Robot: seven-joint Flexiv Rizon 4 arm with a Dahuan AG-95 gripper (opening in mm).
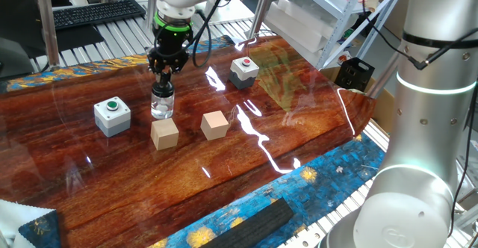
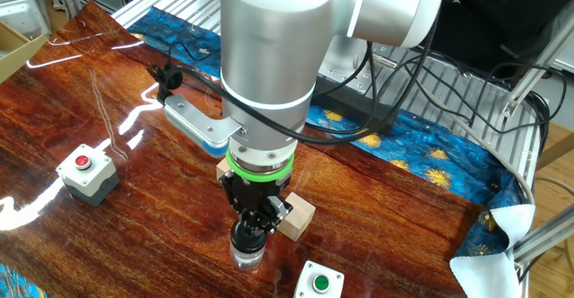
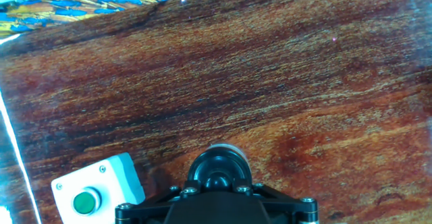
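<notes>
A clear jar with a black lid stands upright on the glossy wood-grain table, behind and left of the nearer wooden block. My gripper points straight down at the top of the lid, its fingertips at or touching it. In exterior view 2 the clear jar shows below the gripper. From the wrist view the round black lid lies directly under the gripper, whose body covers its lower part. Whether the fingers are closed around the lid's top cannot be made out.
Two wooden blocks, one nearer and one to the right, sit close by. A green-button box stands left of the jar, a red-button box behind right. The table's front left is clear.
</notes>
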